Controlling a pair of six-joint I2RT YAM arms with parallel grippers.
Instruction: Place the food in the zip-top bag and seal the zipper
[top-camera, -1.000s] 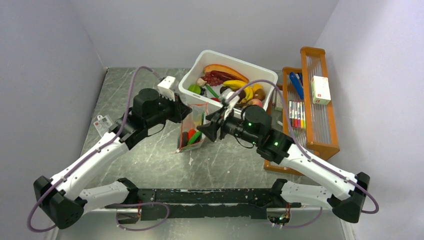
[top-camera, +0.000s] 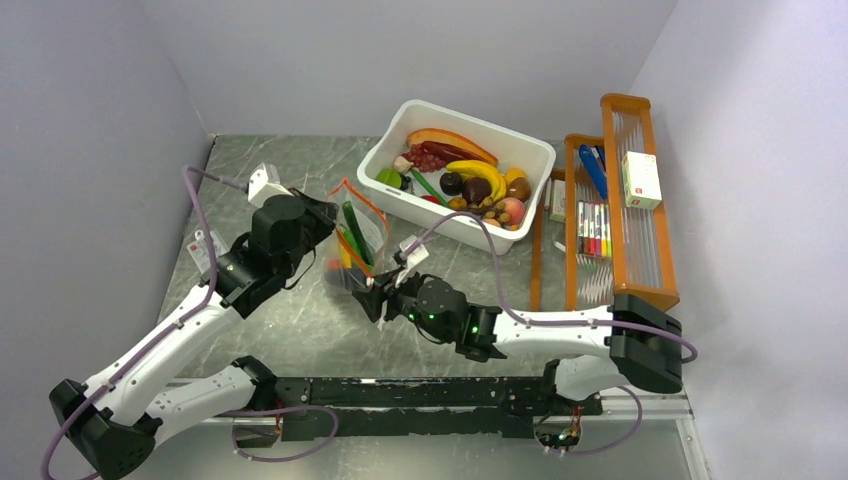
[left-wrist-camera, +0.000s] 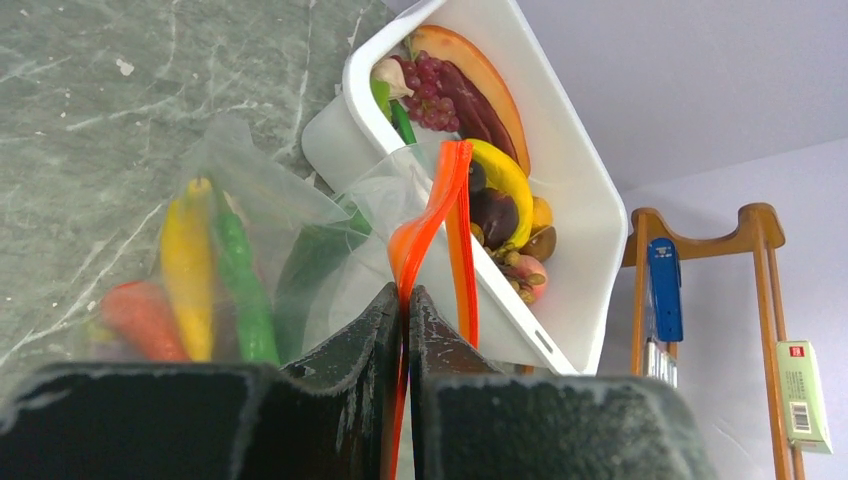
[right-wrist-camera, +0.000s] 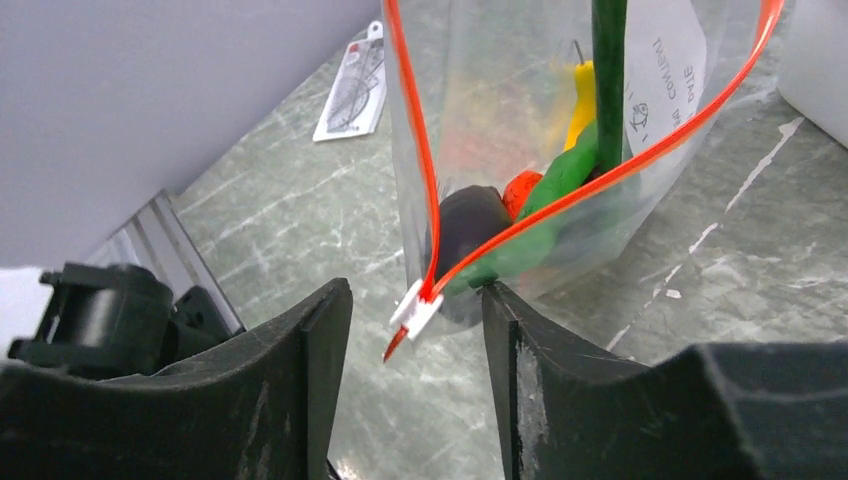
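Observation:
The zip bag (top-camera: 354, 245), orange zipper edged, holds green, yellow and red toy produce and a dark item (right-wrist-camera: 470, 220). My left gripper is shut on the bag's orange zipper edge near its top. My right gripper is part open at the bag's lower zipper end, with the white slider (right-wrist-camera: 415, 312) between its fingers in its view; whether it touches cannot be told.
A white bin (top-camera: 455, 225) of produce sits behind the bag at the right. Wooden racks (top-camera: 640, 280) with markers and boxes stand at the far right. A white tag card lies on the grey counter to the left of the bag.
My left gripper has moved left with the bag's top, tilting the bag. My right gripper has moved down and left to the bag's lower zipper end.

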